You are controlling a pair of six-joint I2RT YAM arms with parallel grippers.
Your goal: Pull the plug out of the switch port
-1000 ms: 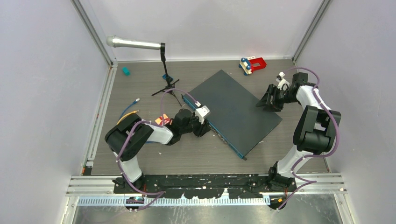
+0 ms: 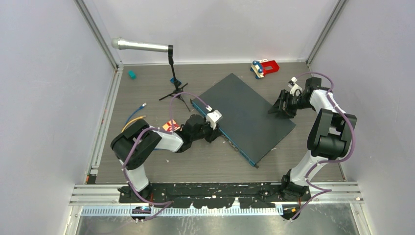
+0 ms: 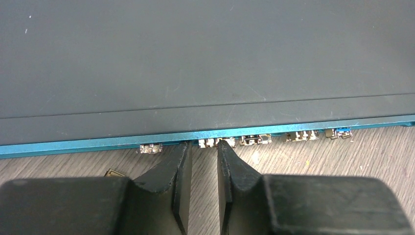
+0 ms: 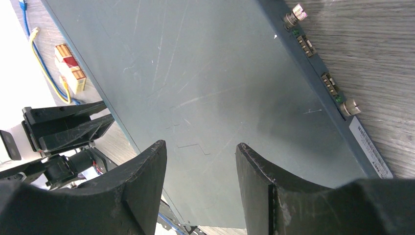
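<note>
The dark switch (image 2: 244, 117) lies angled on the table. In the left wrist view its blue front edge (image 3: 88, 146) carries a row of metal ports (image 3: 254, 139). My left gripper is part open at this edge, fingertips by a port, with no plug clearly visible between them. My right gripper stands open over the switch's top, nothing between its fingers. The right wrist view also shows cables and my left gripper beyond the far edge.
A microphone on a stand (image 2: 142, 46) stands back left. Blue and yellow cables (image 2: 134, 112) and a small red-yellow box (image 2: 170, 125) lie left of the switch. A red toy (image 2: 269, 66) is at back right. The front table area is fairly clear.
My left gripper has shifted very slightly right along the switch's edge. The right arm shows little or no movement.
</note>
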